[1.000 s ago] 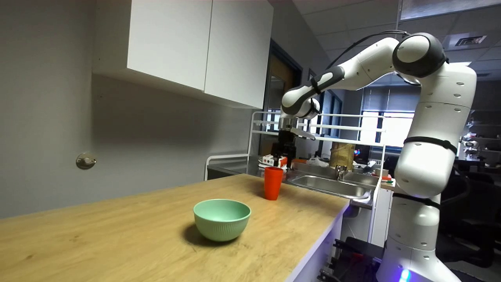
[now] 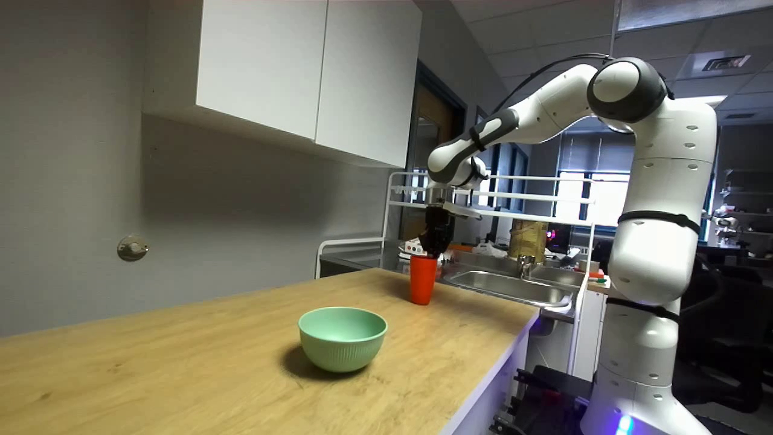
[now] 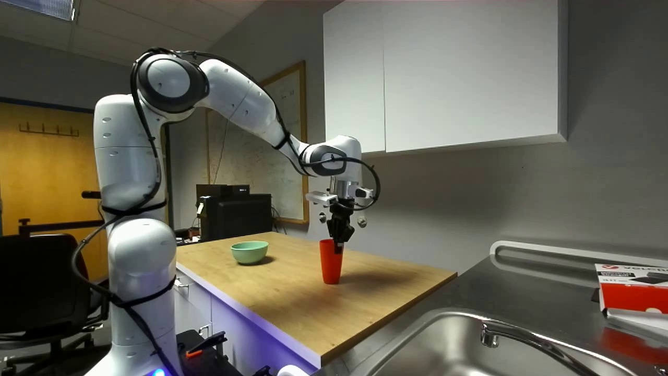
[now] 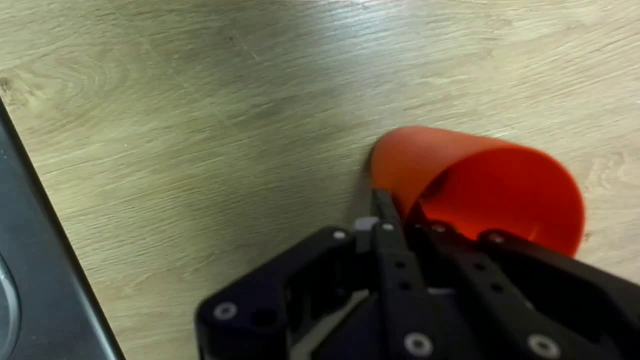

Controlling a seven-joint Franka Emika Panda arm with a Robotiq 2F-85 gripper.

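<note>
A tall orange-red cup stands on the wooden table, near its far end in exterior view 1. My gripper points down at the cup's rim. In the wrist view the gripper straddles the cup's wall, one finger outside and the other reaching into the mouth of the cup. The fingers are close together, and whether they press on the wall cannot be made out. A light green ribbed bowl sits apart from the cup, empty as far as its inside shows.
Beyond the table's end lie a dark counter and a steel sink. White cabinets hang above. A red and white box rests on the counter. Bare table surface lies between bowl and cup.
The gripper has come down to the cup's rim, having been just above and behind it. The cup appears shifted very slightly. The bowl has stayed put.
</note>
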